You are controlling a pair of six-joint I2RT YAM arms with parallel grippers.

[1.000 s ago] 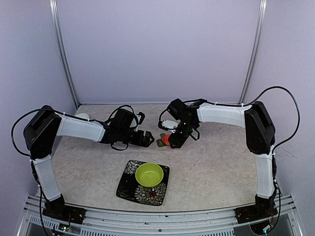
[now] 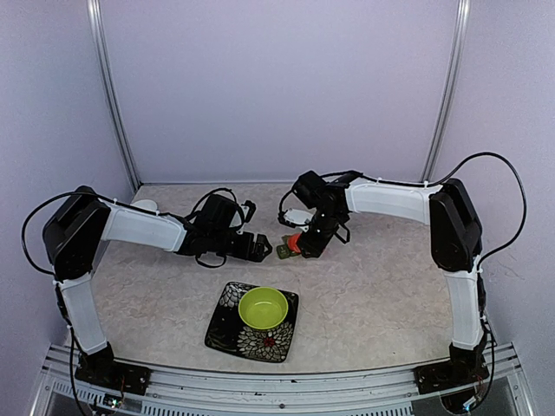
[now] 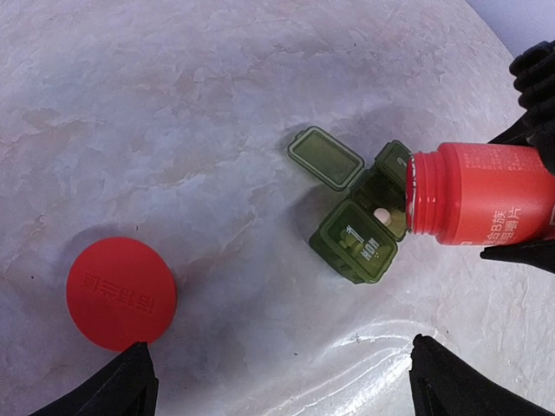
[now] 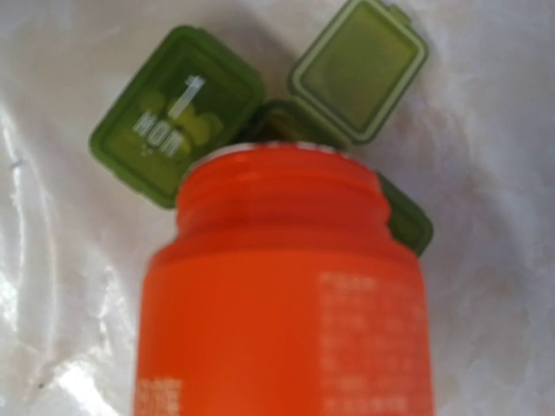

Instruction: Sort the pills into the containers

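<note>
My right gripper is shut on an uncapped red bottle (image 3: 490,195), lying nearly level with its mouth over the green pill box (image 3: 355,243). One lid (image 3: 325,158) of the box is flipped open. A pale pill (image 3: 381,214) sits in that open compartment, below the bottle's mouth. The MON lid (image 4: 178,117) is closed, with yellowish pills visible through it. The bottle hides part of the box in both wrist views. My left gripper stands open with nothing between its fingers, beside the box. The red cap (image 3: 121,293) lies flat on the table.
A green bowl (image 2: 264,308) rests on a black flowered tray (image 2: 227,340) near the front. A white round object (image 2: 145,206) stands behind the left arm. The table's right side is clear.
The right gripper and bottle have shifted very slightly left over the box. My left arm, the bowl and the tray have stayed where they were.
</note>
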